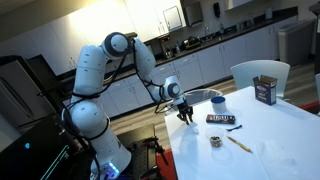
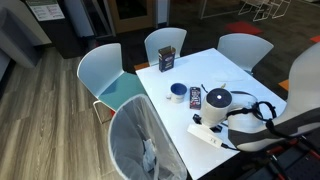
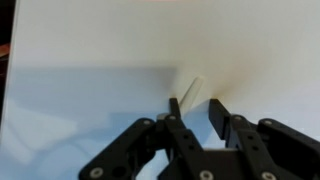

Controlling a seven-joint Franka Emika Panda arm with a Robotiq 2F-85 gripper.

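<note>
My gripper points down close to the white table, its two dark fingers apart with a gap between them. A small, thin whitish stick lies slantwise on the table at that gap, just ahead of the fingertips; its edges are blurred. I cannot tell whether either finger touches it. From exterior view 1 the gripper is low over the table's left part, and the stick is too small to make out. The arm hides much of this area in exterior view 2.
To the right of the gripper are a blue mug, a dark remote-like device, a small round jar, a blue utensil and a yellow marker. A dark box stands farther back. The table's right front is mostly clear.
</note>
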